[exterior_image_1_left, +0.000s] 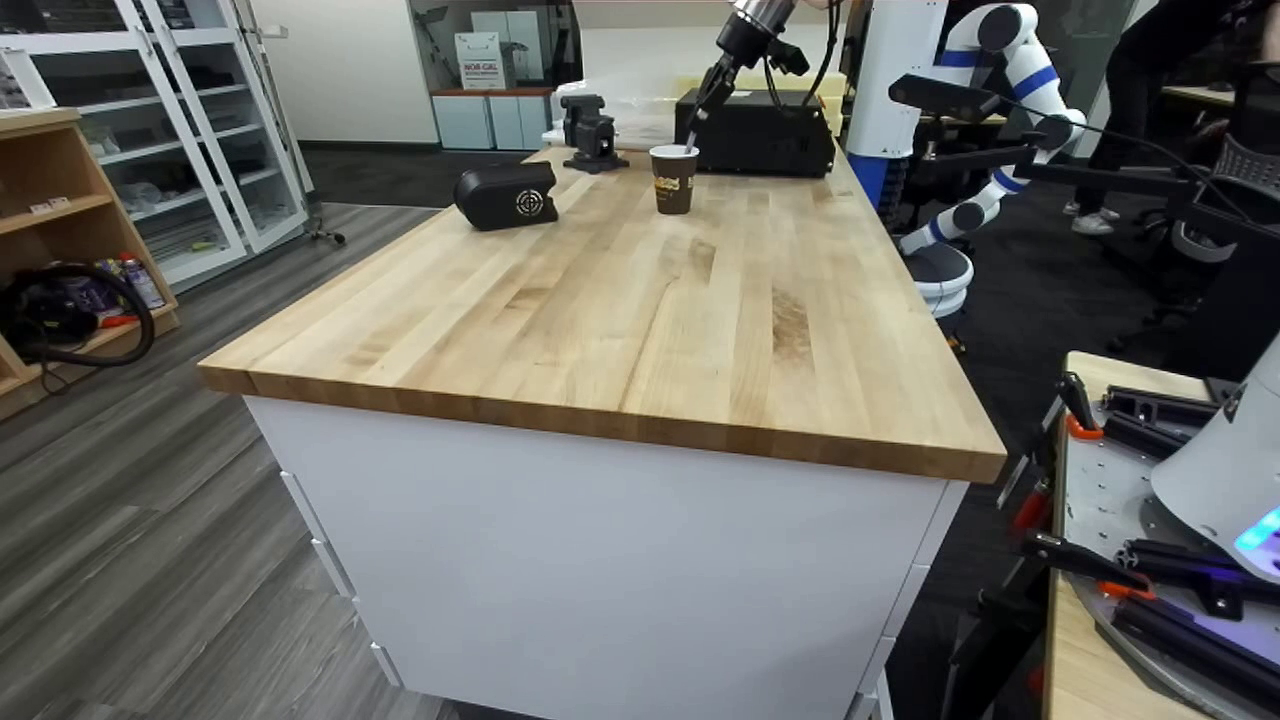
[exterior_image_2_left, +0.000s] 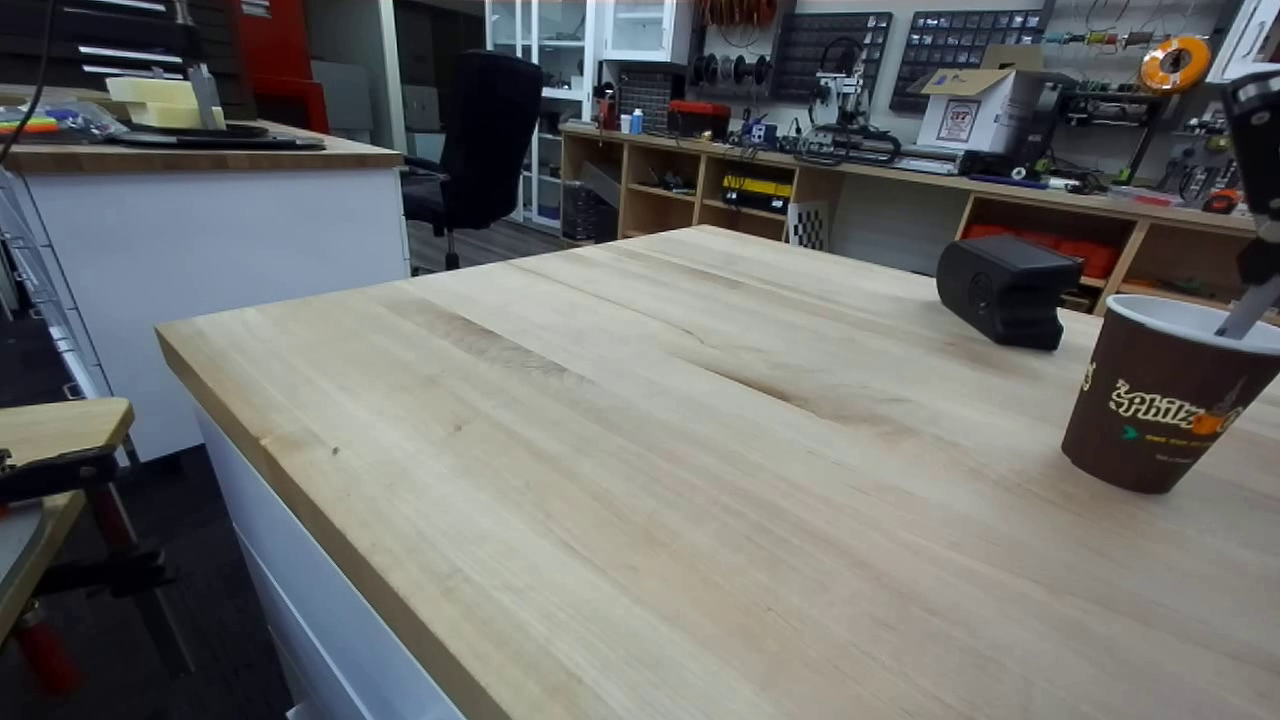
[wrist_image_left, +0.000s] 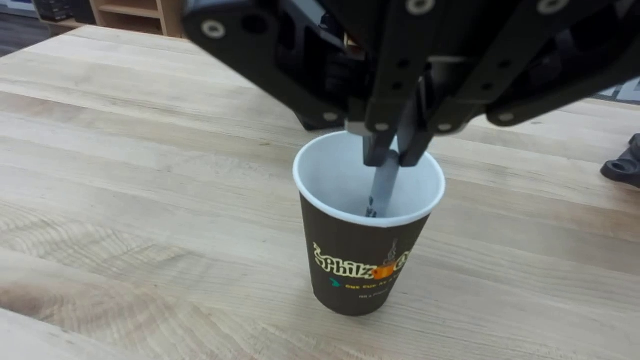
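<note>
A dark brown paper cup (wrist_image_left: 354, 282) with a white inside and "Philz" lettering stands upright on the wooden table. Its rim and one side also show at the right edge of exterior view 2, where the cup (exterior_image_2_left: 1152, 414) is partly cut off. My gripper is over the cup's mouth, shut on a slim grey stick (wrist_image_left: 385, 183) that slants down into the cup. The stick's lower end is hidden behind the near rim. In exterior view 1, the gripper (exterior_image_1_left: 696, 125) comes down from the upper right towards the cup (exterior_image_1_left: 674, 186).
A black rounded case (exterior_image_1_left: 506, 196) lies left of the cup. Behind stand a black stand-like device (exterior_image_1_left: 589, 134) and a black box (exterior_image_1_left: 768, 134). The near part of the wooden table (exterior_image_1_left: 624, 324) is bare.
</note>
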